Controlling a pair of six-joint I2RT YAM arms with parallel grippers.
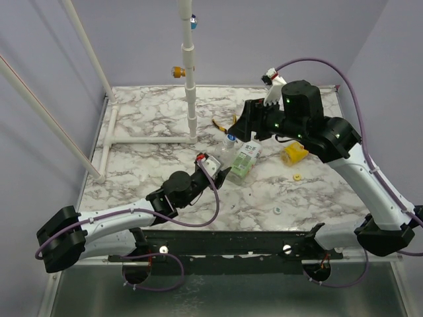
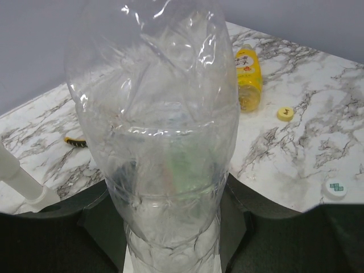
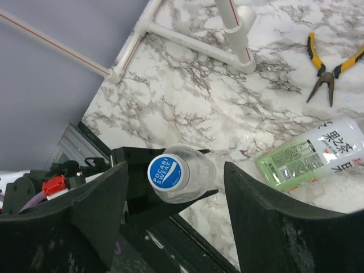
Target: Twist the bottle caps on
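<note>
The clear bottle (image 2: 165,142) is clasped by my left gripper, which is shut on it; in the top view it leans up to the right, off the table. A blue-topped cap (image 3: 168,172) reading POCARI SWEAT sits on its mouth, seen nearly end-on in the right wrist view. My right gripper is open and clear of the cap, its fingers (image 3: 105,199) wide apart. On the table lie a green-and-white bottle (image 1: 245,160), a yellow bottle (image 1: 295,152), a yellow cap (image 1: 297,177) and a white cap (image 1: 277,210).
A white pipe frame (image 1: 151,140) stands at the left, with an upright (image 1: 190,72) near the bottle. Yellow-handled pliers (image 3: 325,79) lie behind. The front right of the marble table (image 1: 317,198) is mostly bare.
</note>
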